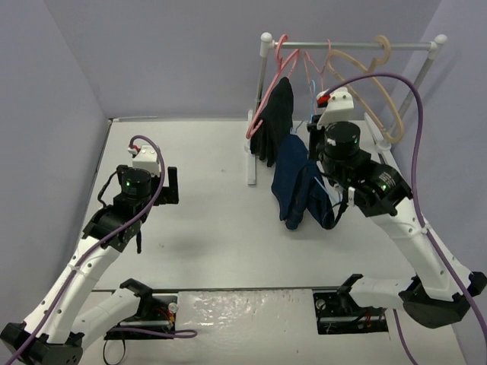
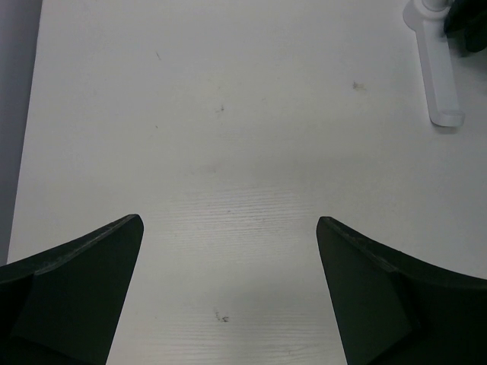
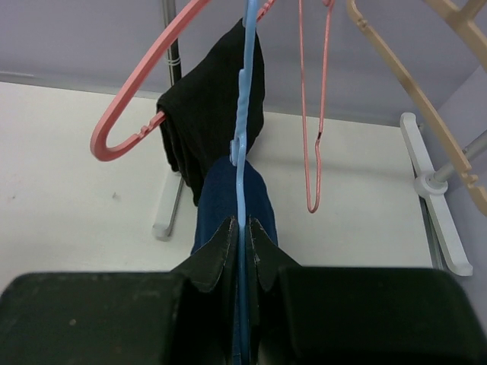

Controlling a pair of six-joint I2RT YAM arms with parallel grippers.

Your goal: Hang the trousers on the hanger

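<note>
My right gripper is shut on a light blue hanger (image 3: 242, 106), held upright below the rack's rail. Navy trousers (image 1: 297, 182) hang from that hanger over the table, partly hidden behind the gripper in the right wrist view. My left gripper stands open over bare table on the left, nothing between its fingers.
The rack rail (image 1: 350, 46) carries pink hangers (image 1: 270, 99), one with a black garment (image 1: 274, 125), and one beige hanger (image 1: 388, 103). The rack's feet (image 3: 437, 213) rest on the table. The table's left half (image 1: 190, 228) is clear.
</note>
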